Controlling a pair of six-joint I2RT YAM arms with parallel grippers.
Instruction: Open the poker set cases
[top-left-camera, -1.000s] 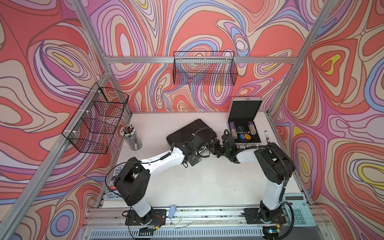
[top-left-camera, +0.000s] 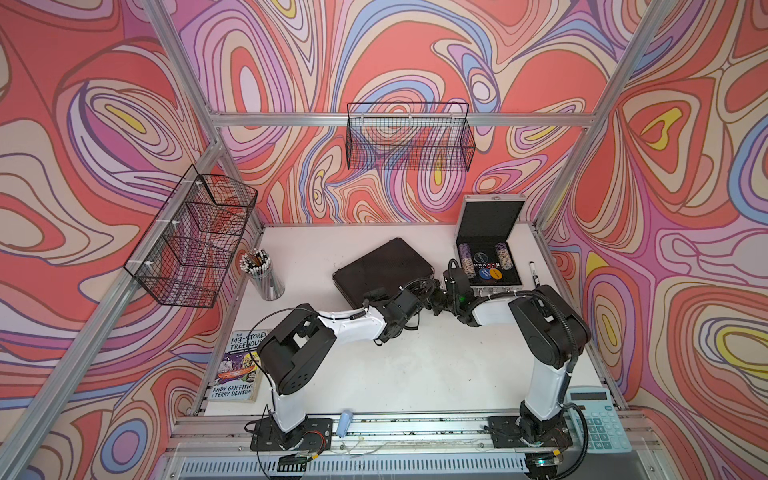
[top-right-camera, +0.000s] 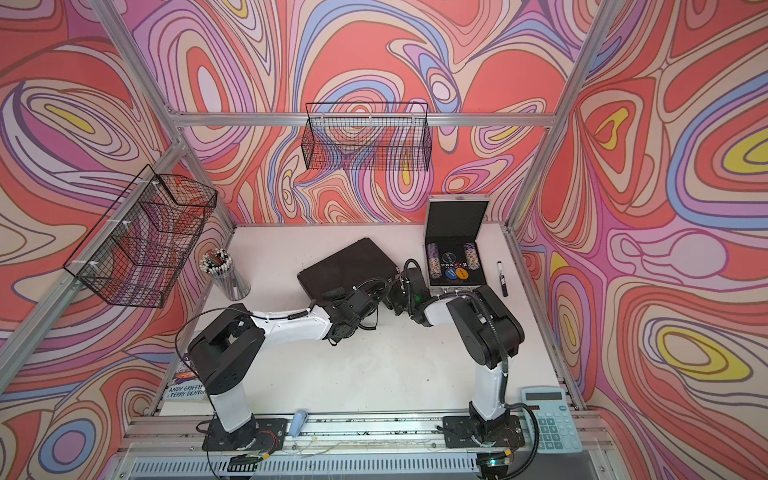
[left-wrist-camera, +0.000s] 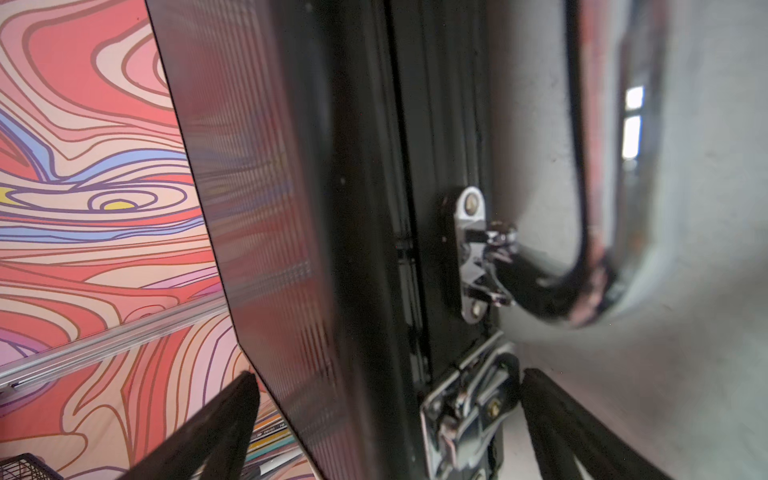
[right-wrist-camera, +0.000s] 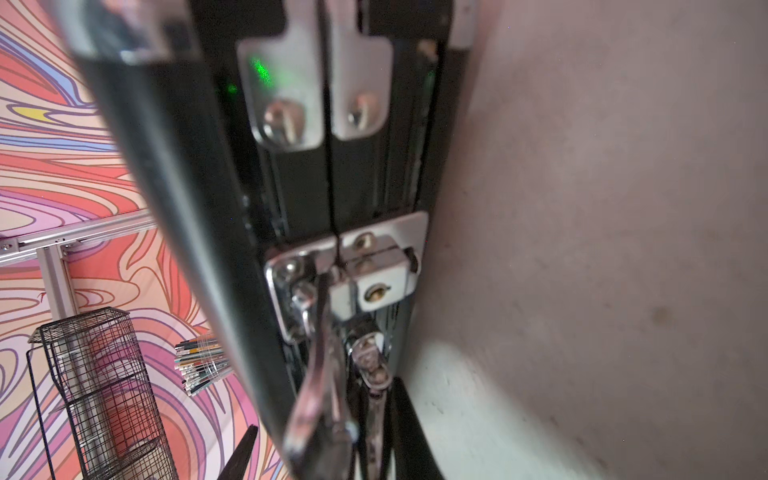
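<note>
A closed black poker case (top-left-camera: 384, 270) lies turned at an angle at the back middle. Both grippers are at its front side. My left gripper is open in the left wrist view, its fingers on either side of the case's edge, with a silver latch (left-wrist-camera: 468, 416) between and the handle (left-wrist-camera: 592, 296) beside it. In the right wrist view my right gripper has closed about the case's front edge near another latch (right-wrist-camera: 376, 276), whose lever (right-wrist-camera: 316, 384) stands out. A second case (top-right-camera: 454, 260) stands open at right, showing chips.
A metal cup (top-left-camera: 268, 284) of pencils stands at left, above a book (top-left-camera: 236, 376). A marker (top-left-camera: 534, 272) lies to the right of the open case. A calculator (top-left-camera: 598, 424) sits at front right. The front middle of the table is clear.
My left arm has swung right and its gripper turned at the case's front. The right arm and both cases look unmoved.
</note>
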